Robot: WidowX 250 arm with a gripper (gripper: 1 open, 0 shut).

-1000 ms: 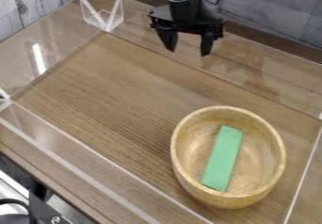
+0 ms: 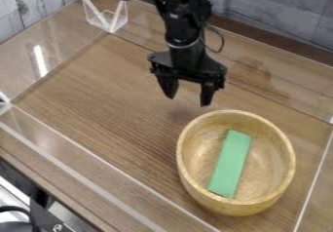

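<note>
My black gripper (image 2: 186, 94) hangs at the upper middle over bare wooden tabletop, its fingers pointing down and apart, open, with nothing seen between them. Just below and right of it is a round tan bowl (image 2: 200, 187) with a green rectangular block (image 2: 229, 163) lying inside.
A clear plastic object with white edges (image 2: 107, 17) stands at the upper left. The wooden table (image 2: 92, 119) is clear across its left and middle and at the upper right. Dark cables show at the lower left edge.
My gripper has moved down the view from the back of the table toward the bowl. The bowl and green block have not moved.
</note>
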